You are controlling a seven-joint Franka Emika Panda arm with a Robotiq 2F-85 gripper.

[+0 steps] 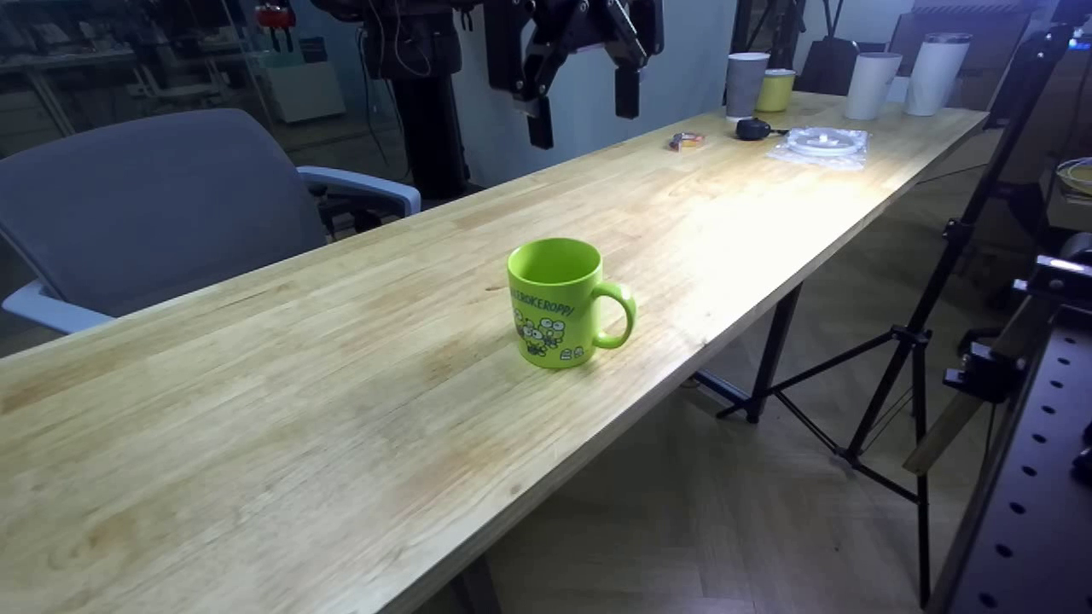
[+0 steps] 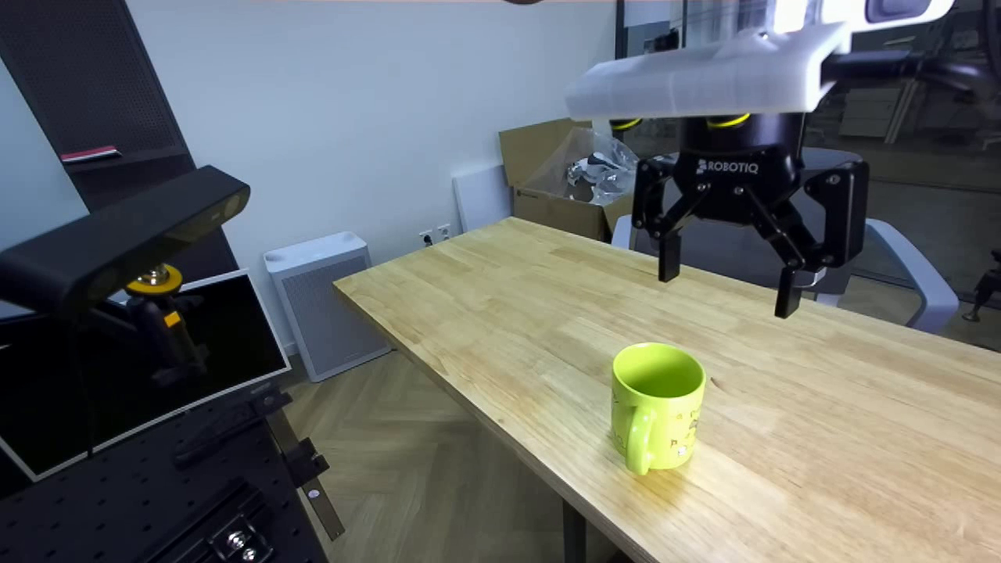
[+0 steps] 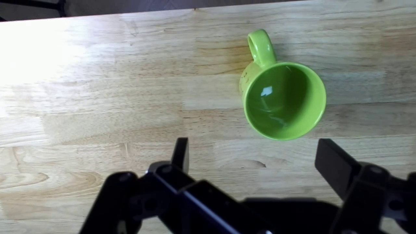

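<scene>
A green mug (image 1: 555, 307) with cartoon frogs printed on its side stands upright on the wooden table (image 1: 307, 389). From above, in the wrist view, the mug (image 3: 286, 101) looks empty, its handle turned toward the table edge at the top of that view. High over the table hangs my gripper (image 2: 727, 292), open and apart from the mug. Nothing lies between its fingers; in the wrist view both fingertips (image 3: 181, 156) are below the mug's rim in the picture, one to each side.
At the table's far end stand a grey cup (image 1: 745, 87), a yellow cup (image 1: 775, 90) and white cups (image 1: 872, 86). A plastic-wrapped white disc (image 1: 821, 143) lies in front of them. An office chair (image 1: 164, 215) sits behind the table. Bare tabletop surrounds the mug.
</scene>
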